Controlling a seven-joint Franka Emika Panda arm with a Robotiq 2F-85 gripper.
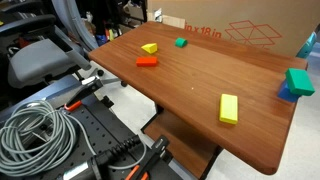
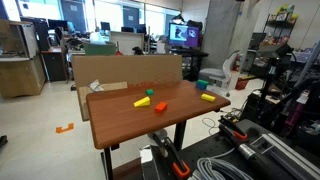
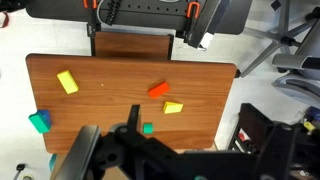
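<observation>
In the wrist view my gripper hangs high over the wooden table, its dark fingers spread wide with nothing between them. Near the table's middle lie a red block (image 3: 158,89), a yellow block (image 3: 173,107) and a small green block (image 3: 148,128). Another yellow block (image 3: 67,81) lies by itself towards one end. Close to that end's edge, a green block (image 1: 298,82) rests on a blue block (image 1: 287,94). Exterior view 2 also has the red block (image 2: 160,107) in sight, apart from the gripper.
The brown tabletop (image 1: 190,85) is mostly bare between the blocks. A cardboard panel (image 2: 125,70) stands along one long side. Coiled cables (image 1: 38,138) and black rails lie along the opposite side, and an office chair (image 1: 40,62) stands nearby.
</observation>
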